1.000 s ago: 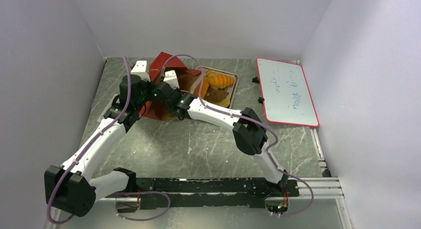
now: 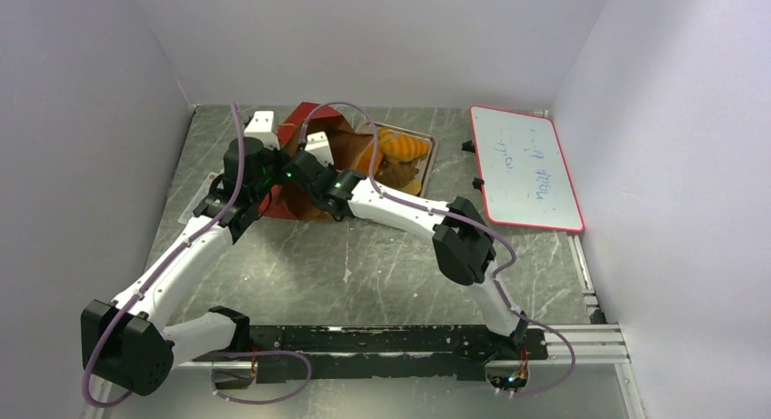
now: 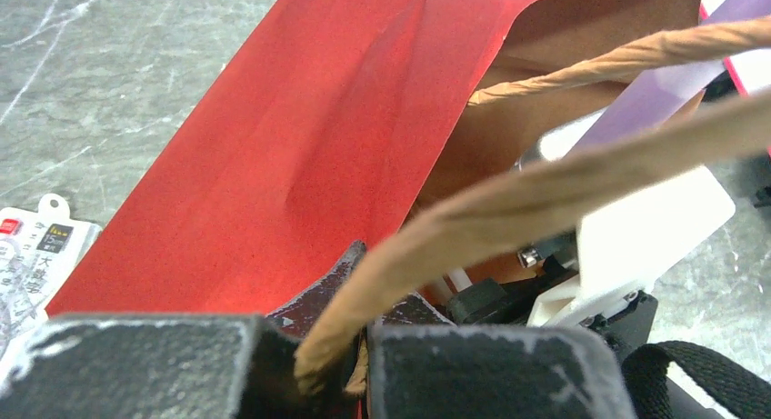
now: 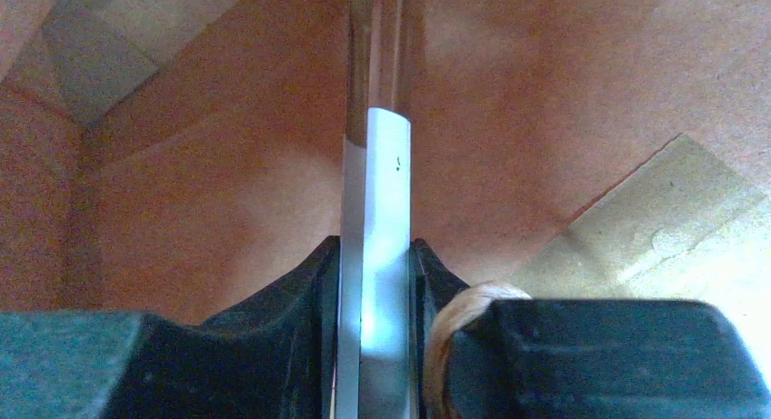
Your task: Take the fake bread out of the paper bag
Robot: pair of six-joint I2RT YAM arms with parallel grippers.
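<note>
The red paper bag (image 3: 300, 164) lies with its brown mouth towards the right arm. My left gripper is shut on the bag's twisted paper handle (image 3: 527, 201). In the top view, my right gripper (image 2: 304, 155) reaches into the bag mouth. Inside the bag in the right wrist view, a pale, shiny strip (image 4: 388, 219) stands between its dark fingers; what it is and whether it is gripped cannot be told. No bread shows inside the bag. Bread-like pieces, an orange ridged one (image 2: 403, 146) and a brown one (image 2: 397, 175), lie on the tray.
The metal tray (image 2: 431, 169) stands right of the bag, with the right forearm (image 2: 400, 208) passing over its near side. A whiteboard (image 2: 527, 169) lies at the right. Bare grey table (image 2: 300, 283) shows in front of the bag.
Compared with about a second ago, both arms are slightly further to the right, and the bag's upper edge is a little lower.
</note>
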